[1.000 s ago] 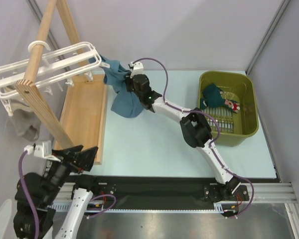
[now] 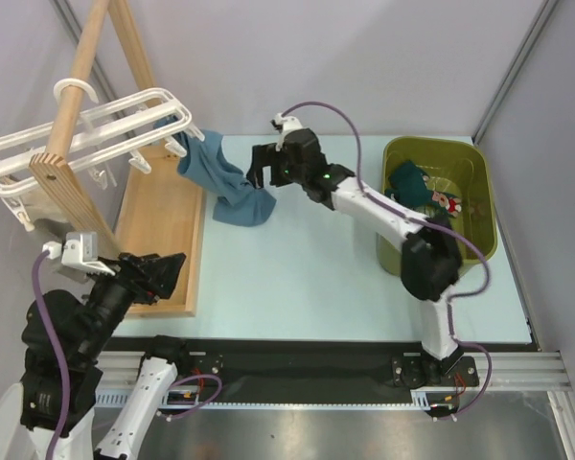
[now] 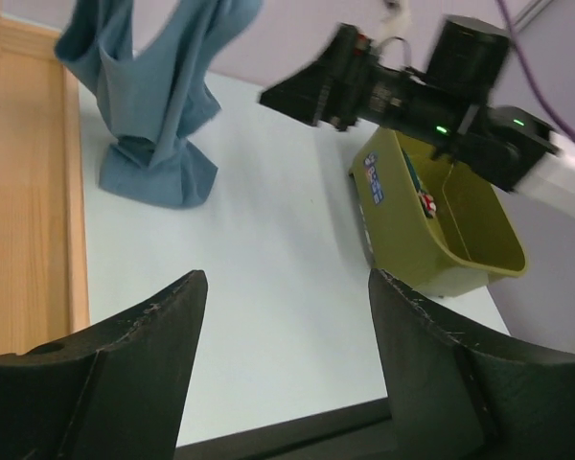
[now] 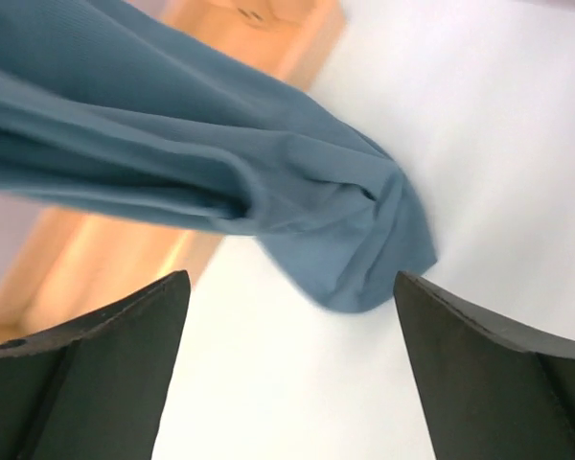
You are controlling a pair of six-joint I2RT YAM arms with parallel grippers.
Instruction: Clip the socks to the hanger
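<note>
A blue sock (image 2: pixel 232 192) hangs from the white clip hanger (image 2: pixel 134 129) at the upper left, its lower end spread on the table; its folds fill the upper left of the right wrist view. My right gripper (image 2: pixel 266 163) stands open just right of this sock, apart from it, with nothing between its fingers. Low at the left, below the hanger, my left gripper (image 2: pixel 158 273) is open and empty above the wooden base. A pale cloth behind the left arm is mostly hidden.
A green bin (image 2: pixel 479 206) at the right holds dark socks with a red-and-white pattern. The wooden stand's base (image 2: pixel 158 230) lies at the left. The middle of the white table (image 2: pixel 297 278) is clear.
My right gripper has drawn back rightward from the blue sock, and that arm is blurred in motion. My left gripper has risen and shifted slightly; the hanger has swayed.
</note>
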